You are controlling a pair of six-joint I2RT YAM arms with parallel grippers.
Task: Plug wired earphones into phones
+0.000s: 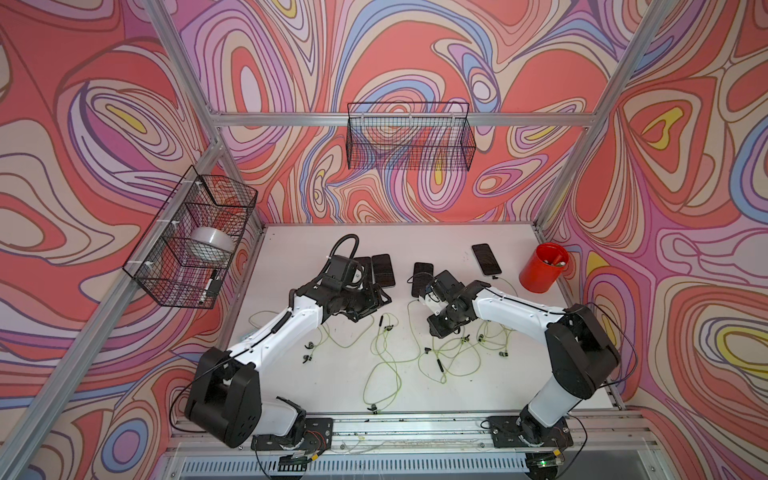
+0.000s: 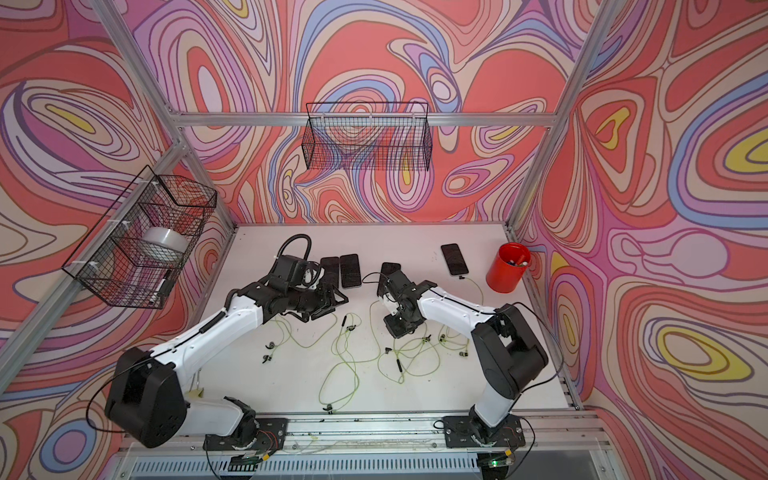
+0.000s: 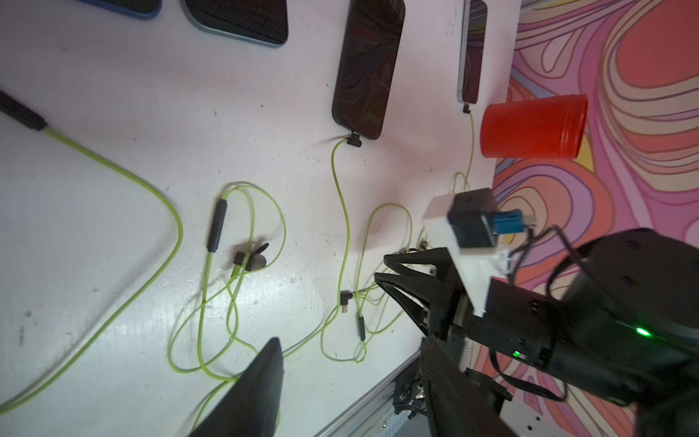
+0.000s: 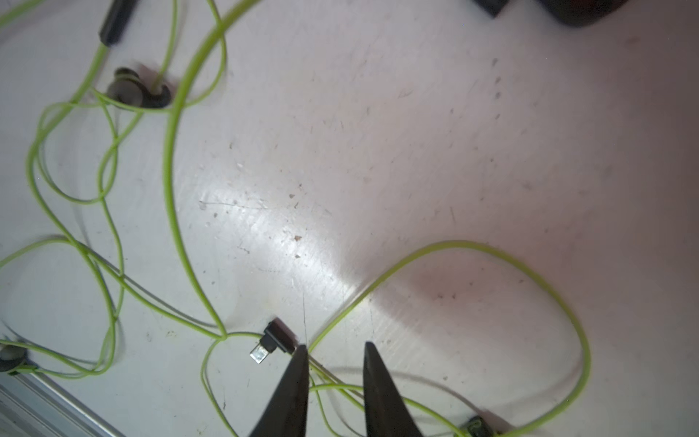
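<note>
My left gripper hangs over the table, fingers parted and nothing between them. Below and left of the right gripper's [image 4: 336, 348] parted fingertips, a loose black angled plug [image 4: 278, 336] with a metal tip lies on the table, beside the left finger and not held. Two phones at the right have cables at their ends: one phone [image 3: 370, 65] meets a black plug [image 3: 354, 140], and the far phone [image 3: 473, 54] meets another plug [image 3: 466, 108]. Two more phones, one dark phone [image 3: 236, 18] and one blue-edged phone [image 3: 134, 6], lie at the left with no plug showing at their visible ends.
Green earphone cables [image 1: 385, 360] lie in loops across the table front, with several earbuds and black inline pieces [image 3: 217, 225]. A red cup [image 1: 543, 268] stands at the right edge. Wire baskets [image 1: 410, 144] hang behind and at the left. The table's back strip is clear.
</note>
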